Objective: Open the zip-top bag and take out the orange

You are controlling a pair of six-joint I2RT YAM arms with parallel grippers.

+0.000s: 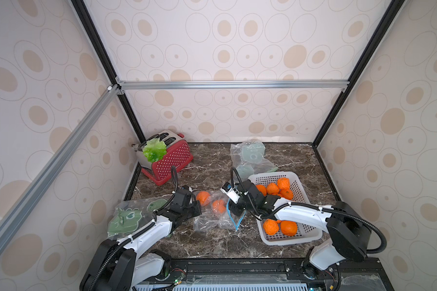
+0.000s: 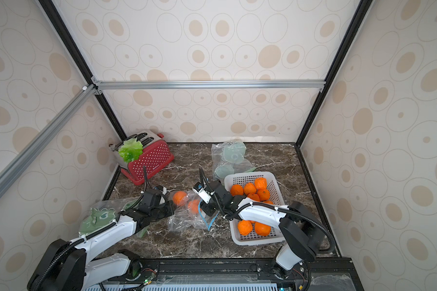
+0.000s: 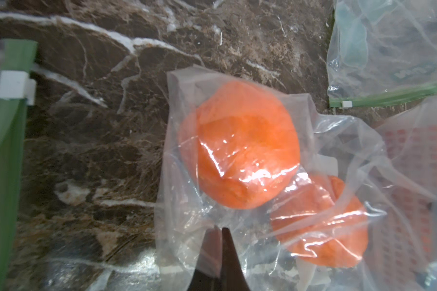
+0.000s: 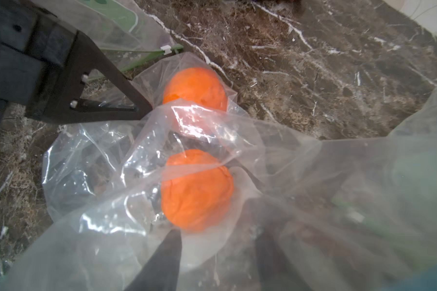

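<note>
A clear zip top bag (image 1: 213, 222) with a blue zip edge (image 1: 239, 222) lies on the counter between my arms. Two oranges show through it, a left one (image 3: 242, 145) and a right one (image 3: 320, 223). My left gripper is shut at the bag's near side, and film folds run to its tips, seen also in the right wrist view (image 4: 148, 114). My right gripper is at the bag's blue-edged mouth. Its fingers (image 4: 162, 262) stand apart, blurred behind film, with the nearer orange (image 4: 197, 189) just beyond the tips. Whether they grip anything is hidden.
A white basket of oranges (image 1: 303, 194) stands under my right forearm. Other bags lie at the back (image 1: 252, 152) and the left (image 1: 126, 220). A red toaster (image 1: 172, 160) with green lettuce (image 1: 154, 149) is at the back left. The counter's back middle has a plastic bag on it.
</note>
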